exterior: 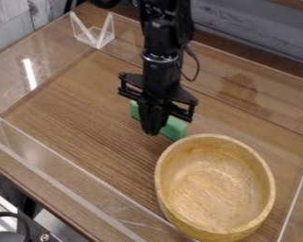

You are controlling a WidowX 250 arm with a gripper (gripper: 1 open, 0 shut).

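A black arm reaches down from the top centre to my gripper (151, 121), which is low over a green block (172, 128) on the wooden table. The gripper is in front of the block's left part and partly hides it; its fingers look close together. Whether they touch the block I cannot tell. A round wooden bowl (214, 203) stands at the lower right, just beside the block's front end.
A clear plastic rack (94, 30) stands at the upper left. The table (60, 132) is bare on the left and to the right of the arm. Dark cables show at the lower left corner.
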